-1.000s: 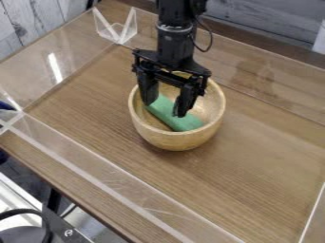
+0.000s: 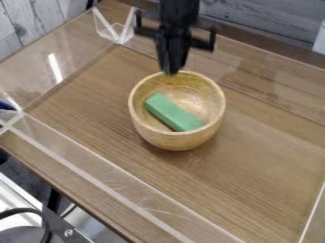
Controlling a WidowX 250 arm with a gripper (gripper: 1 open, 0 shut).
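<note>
A wooden bowl (image 2: 208,100) stands in the middle of the table with a green block (image 2: 174,113) lying inside it, tilted along a diagonal. The black gripper (image 2: 172,42) is blurred at the top centre, above and behind the bowl, clear of it. Its fingers are shut.
Bare wooden table (image 2: 254,190) surrounds the bowl on all sides. Clear plastic shapes lie along the left edge. A black cable (image 2: 26,218) is at the bottom left.
The gripper has moved up and back out of the bowl, leaving the green block fully in view inside it.
</note>
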